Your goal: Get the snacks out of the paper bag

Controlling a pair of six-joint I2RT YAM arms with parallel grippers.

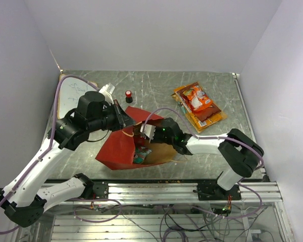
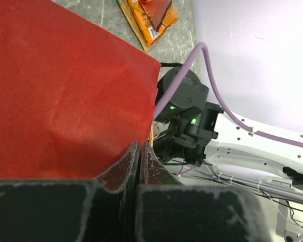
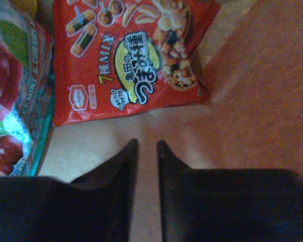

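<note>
The red paper bag (image 1: 117, 149) lies on its side, its mouth turned toward the right arm. At its upper rim my left gripper (image 1: 133, 122) is shut on the red paper; in the left wrist view the bag's side (image 2: 65, 101) fills the space beyond the fingers. My right gripper is inside the bag, its fingers slightly apart with only the brown inner wall visible between them. Ahead of those fingertips lies a red snack packet (image 3: 136, 63), not touched. To its left is a green-and-red packet (image 3: 12, 96), also seen at the bag's bottom.
Several snack packets (image 1: 198, 103) are piled at the right rear of the grey table. A small red-capped bottle (image 1: 129, 97) stands behind the bag, and a whiteboard (image 1: 70, 95) lies at the left.
</note>
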